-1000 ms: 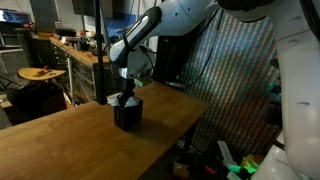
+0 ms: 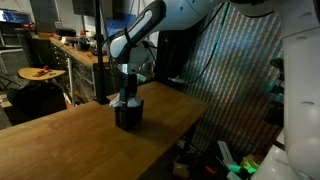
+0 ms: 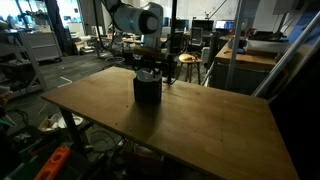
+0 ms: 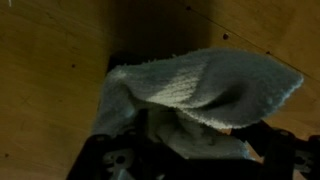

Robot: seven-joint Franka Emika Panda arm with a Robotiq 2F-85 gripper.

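Note:
A dark box (image 2: 129, 118) stands on the wooden table, and a pale cloth (image 2: 125, 101) shows at its open top. My gripper (image 2: 127, 88) points down just above the box. In exterior view 2 the same dark box (image 3: 148, 91) is below the arm, with a little of the pale cloth (image 3: 147, 75) showing at the rim. The wrist view has the fuzzy, folded cloth (image 4: 190, 82) bulging up close to the open gripper. Part of the cloth lies between and beyond the dark fingers; contact is hard to judge in the dim light.
The wooden table (image 2: 60, 140) is bare around the box, with wide free room on its near left side. A round stool (image 2: 42, 74) and a workbench (image 2: 85, 55) are behind the table, away from the arm.
My arm and gripper sit slightly higher over the box than about a second ago. The box and the cloth at its top look unmoved.

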